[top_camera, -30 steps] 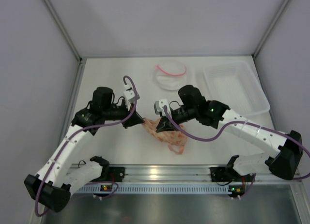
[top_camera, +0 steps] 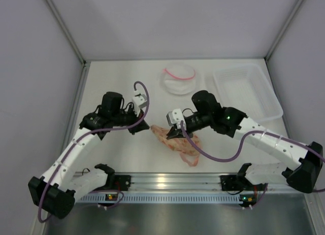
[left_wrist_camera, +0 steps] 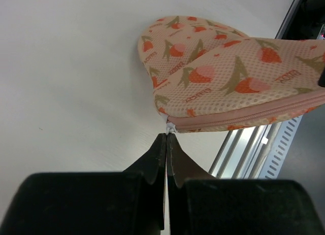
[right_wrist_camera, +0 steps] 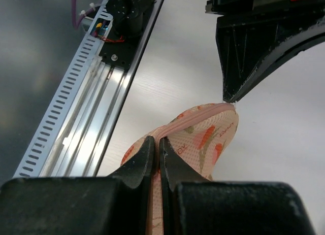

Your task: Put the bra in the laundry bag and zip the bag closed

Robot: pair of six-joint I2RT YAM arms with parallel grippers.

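Observation:
The peach strawberry-print laundry bag [top_camera: 180, 143] lies near the front of the table, a pink strap hanging toward the front edge. Its zipper [left_wrist_camera: 244, 113] runs along one side in the left wrist view, with a white tip at one end. My left gripper is shut at that tip; whether it grips it is hard to tell. My right gripper is shut on the bag's zipper edge, the fabric hanging from between its fingers. I cannot see a bra clearly.
A round white mesh item with pink trim [top_camera: 179, 80] lies at the back middle. An empty white tray [top_camera: 246, 90] stands at the back right. The table's left side is clear. A metal rail [top_camera: 167, 179] runs along the front edge.
My right gripper has shifted right and slightly toward the front, and the bag with it. The left arm has moved slightly, its wrist now a little further right than before.

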